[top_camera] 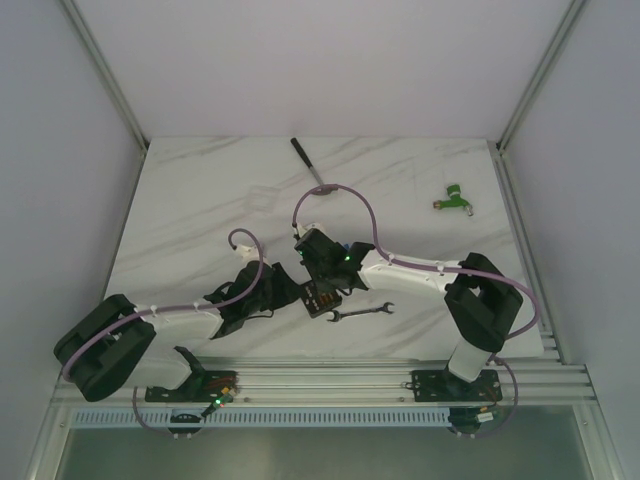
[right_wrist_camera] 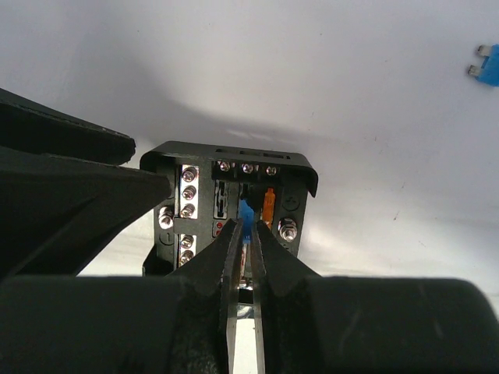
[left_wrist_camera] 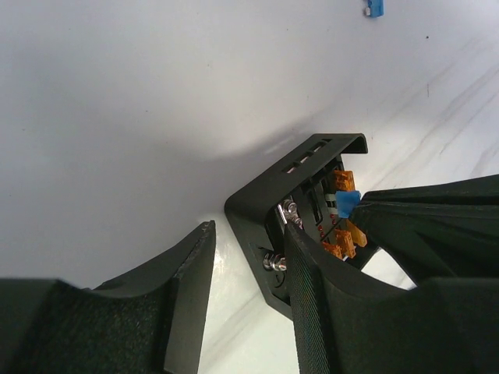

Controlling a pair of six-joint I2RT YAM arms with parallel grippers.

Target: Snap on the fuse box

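Note:
The black fuse box (left_wrist_camera: 296, 167) (right_wrist_camera: 292, 187) lies on the pale surface, holding orange and blue fuses and metal terminals. My left gripper (top_camera: 288, 287) is closed on the fuse box's end, a finger to either side in the left wrist view. Above the box, my right gripper (top_camera: 314, 272) is shut on a blue fuse (right_wrist_camera: 246, 209) among the box's slots, beside an orange fuse (right_wrist_camera: 268, 205). Whether the blue fuse is fully seated cannot be told, as my fingers partly hide it.
A loose blue fuse (right_wrist_camera: 488, 66) lies apart from the box. A wrench (top_camera: 360, 312) is close below the box, a long-handled tool (top_camera: 308, 160) farther back, a green fitting (top_camera: 453, 200) at right. The table's left part is clear.

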